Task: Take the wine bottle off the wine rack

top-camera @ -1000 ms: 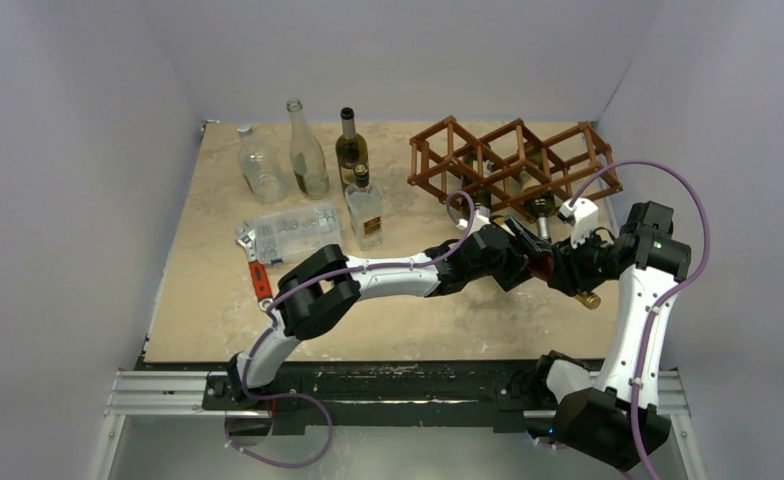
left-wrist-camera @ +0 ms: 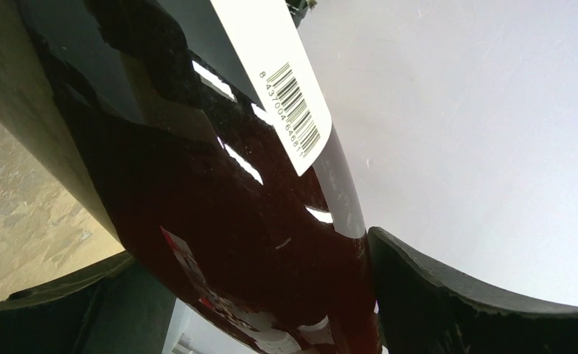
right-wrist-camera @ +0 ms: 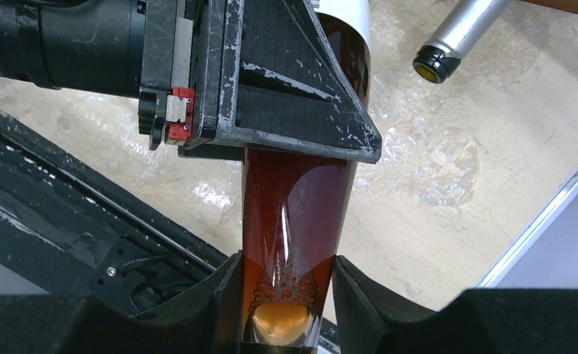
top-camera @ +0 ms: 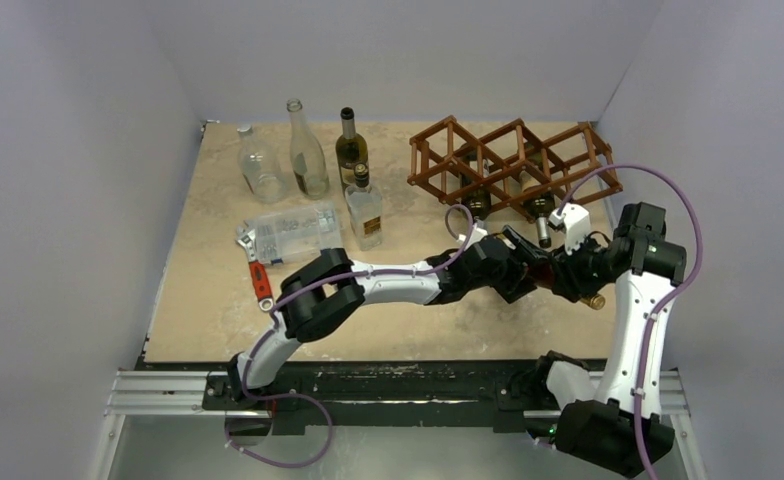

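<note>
The dark red wine bottle is off the rack, lying across between my two grippers above the table's right part. Its white barcode label shows in the left wrist view. My left gripper has a finger against either side of the bottle. From the right side, my right gripper straddles the same bottle; its fingertips lie close along both sides, and whether they press is unclear. A gold end sticks out beyond the right gripper.
At the back right stands the wooden wine rack, holding dark bottles, one with a silver neck pointing forward. Several bottles, a clear plastic box and a red-handled wrench occupy the left. The table's front middle is free.
My right gripper has shifted slightly left toward the left one, hiding more of the red glass between them. The bottle's gold end and my left arm have barely moved.
</note>
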